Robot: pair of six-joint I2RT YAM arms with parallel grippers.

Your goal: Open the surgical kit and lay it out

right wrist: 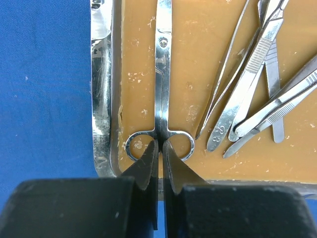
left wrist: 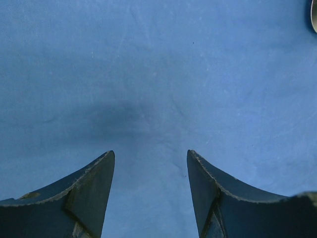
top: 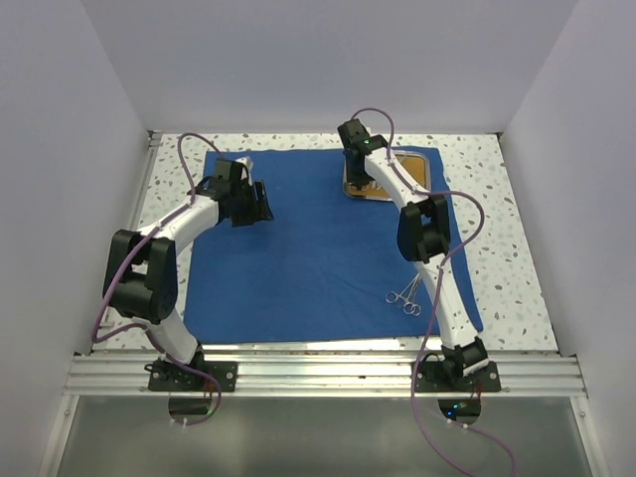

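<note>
The metal tray (right wrist: 101,99) with a tan base sits at the back right of the blue cloth. In it lie scissors (right wrist: 162,84), upright in the right wrist view, and several tweezers and handles (right wrist: 247,84) to their right. My right gripper is shut over the scissors' finger rings, with no clear hold visible. My left gripper stands part open over bare cloth at the left, nothing between its fingers. In the top view, two clamp-like instruments (top: 407,298) lie near the front right of the cloth, partly hidden by the right arm.
The blue cloth (top: 288,258) is clear in the middle and front left. A speckled table margin (top: 497,248) surrounds it. Both arms reach in from the front edge.
</note>
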